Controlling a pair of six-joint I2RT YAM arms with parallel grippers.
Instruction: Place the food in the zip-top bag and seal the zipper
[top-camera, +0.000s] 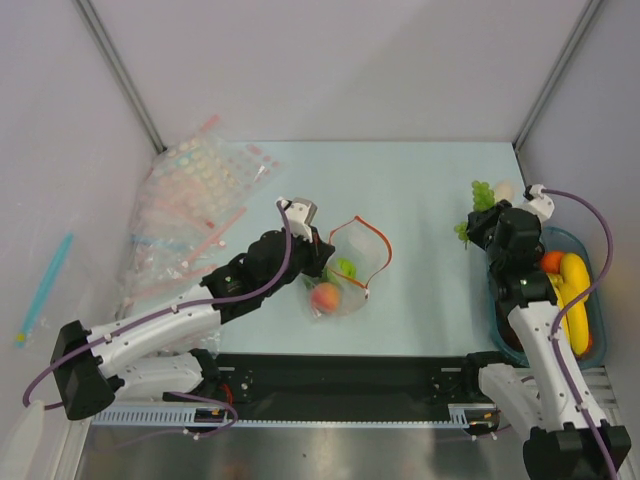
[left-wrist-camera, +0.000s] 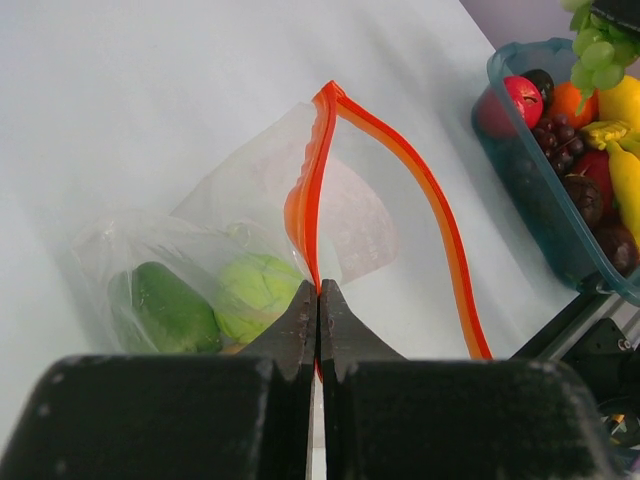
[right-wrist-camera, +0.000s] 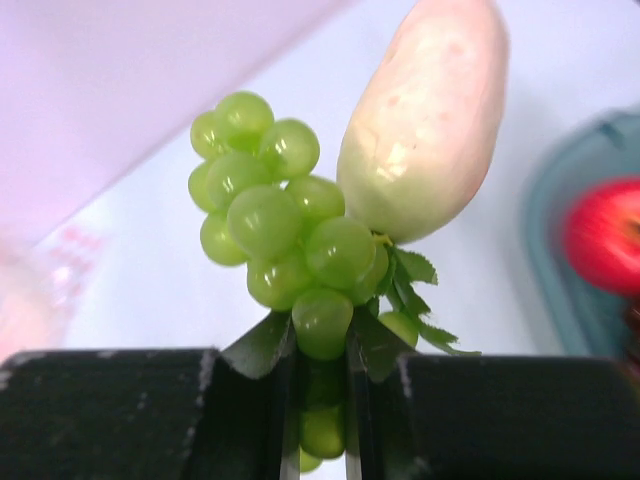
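My left gripper (top-camera: 322, 262) is shut on the orange-edged rim of the clear zip top bag (top-camera: 376, 232), whose mouth stands open toward the right. Inside the bag are a peach (top-camera: 325, 296), a light green item (top-camera: 345, 268) and a dark green avocado-like item (left-wrist-camera: 165, 308). At the right, my right gripper (top-camera: 484, 222) is shut on a bunch of green grapes (right-wrist-camera: 265, 222), held up above the table. A pale oblong item (right-wrist-camera: 425, 120) appears right against the grapes' leaves; whether it hangs with them cannot be told.
A blue-green basket (top-camera: 493, 315) at the right holds bananas (top-camera: 575, 300), an orange (top-camera: 552, 262), a red apple-like fruit (right-wrist-camera: 610, 235) and other produce. Flat bags (top-camera: 200, 190) lie at the left. Bare table separates open bag and basket.
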